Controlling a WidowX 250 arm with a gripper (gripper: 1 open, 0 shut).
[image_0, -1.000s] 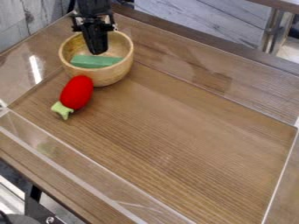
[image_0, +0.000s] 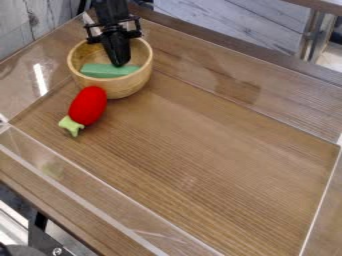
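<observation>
My dark gripper reaches down from the top into a wooden bowl at the upper left; its fingertips are small and I cannot tell whether they are open or shut. A green piece lies inside the bowl, just below the gripper. A red object with a pale green end lies on the table in front of the bowl.
The wooden table is clear across the middle and right. A pale structure stands at the top right corner.
The gripper has shifted slightly within the bowl. The bowl and red object look nearly unchanged.
</observation>
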